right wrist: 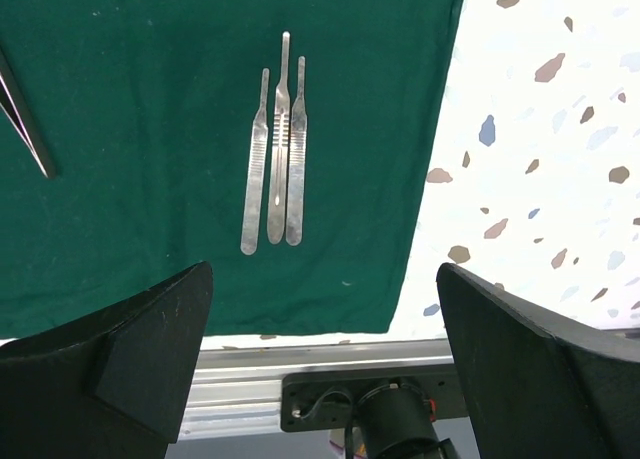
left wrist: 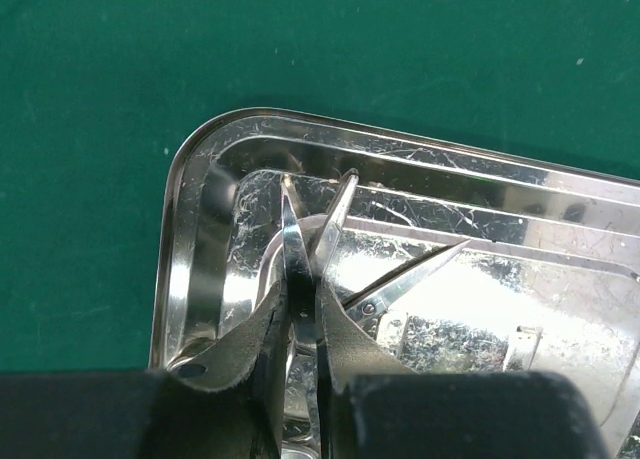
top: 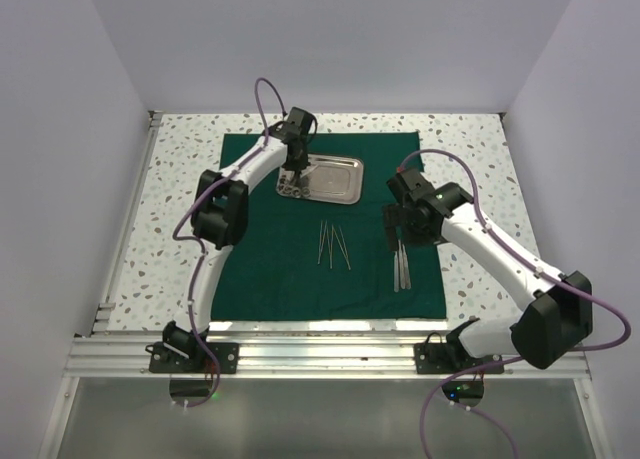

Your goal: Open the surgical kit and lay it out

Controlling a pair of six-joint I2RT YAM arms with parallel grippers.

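Note:
At the back of the cloth, the metal tray point(top: 336, 179) holds several scissor-like instruments. In the left wrist view my left gripper is shut on scissors point(left wrist: 293, 234), their pale blade rising out between the fingertips. Another blade point(left wrist: 335, 214) leans close beside it, and a third, pointed blade point(left wrist: 410, 279) slants off to the right; the fingers hide where they cross. My right gripper stands wide open above the cloth, nothing between its fingers. Three scalpel handles point(right wrist: 280, 169) lie side by side beyond its fingertips.
Several tweezers point(top: 331, 245) lie in the middle of the green cloth point(top: 270, 279). The cloth's lower left part is bare. Speckled table surface point(top: 480, 149) borders it on both sides, and a metal rail point(top: 330, 342) runs along the front.

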